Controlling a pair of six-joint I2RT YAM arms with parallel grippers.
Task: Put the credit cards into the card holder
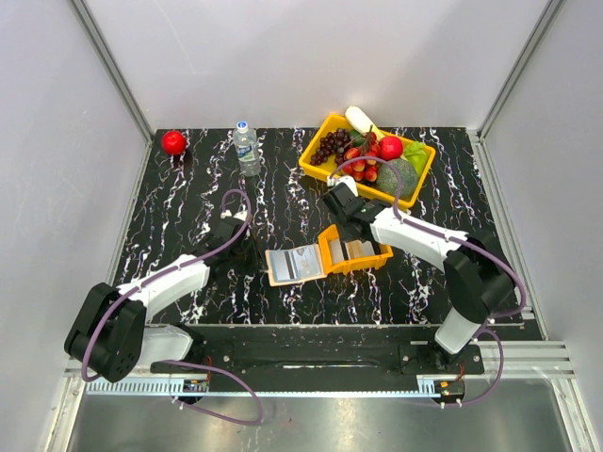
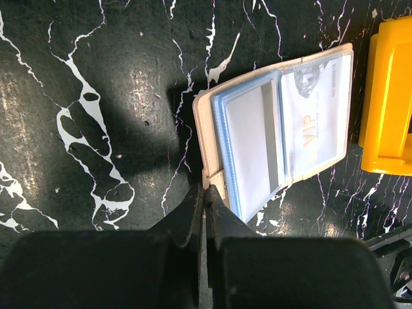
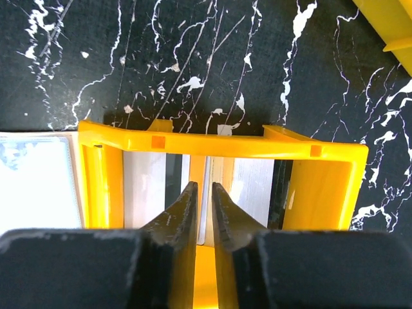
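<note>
The card holder [image 1: 295, 265] lies on the table, tan at its edge, with clear sleeves; in the left wrist view a card marked VIP [image 2: 314, 122] shows in it, beside a blue-edged sleeve [image 2: 250, 145]. At the holder's near left edge is my left gripper, shut; whether the thin edge is between its tips is unclear. Right of the holder stands a yellow box [image 1: 355, 265] with cards in it. Over this box, my right gripper is slightly open. A thin pale card edge [image 3: 205, 209] shows in line with the gap, apparently free.
Behind the box is a yellow basket [image 1: 312, 173] of fruit and vegetables. A water bottle [image 1: 247, 151] and a red ball-like item [image 1: 173, 142] stand at the back left. Between them and the holder, the table is clear.
</note>
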